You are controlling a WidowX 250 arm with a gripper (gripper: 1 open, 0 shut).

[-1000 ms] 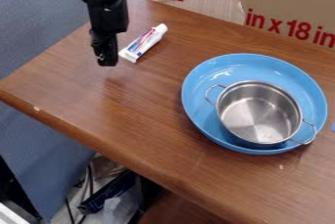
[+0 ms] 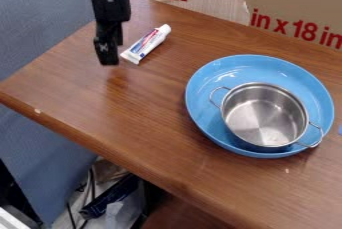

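Note:
The black gripper [image 2: 108, 51] hangs over the back left of the wooden table, just left of a white toothpaste tube [image 2: 144, 44] with red and blue print. Whether its fingers are open or shut is hard to make out. A steel pot [image 2: 263, 116] with two handles sits in a blue plate [image 2: 211, 81] on the right side of the table.
A cardboard box [image 2: 287, 3] stands behind the table. The middle and front left of the tabletop [image 2: 134, 118] are clear. The table's left edge borders a lower area with cables and other clutter.
The tube, plate and pot have not moved.

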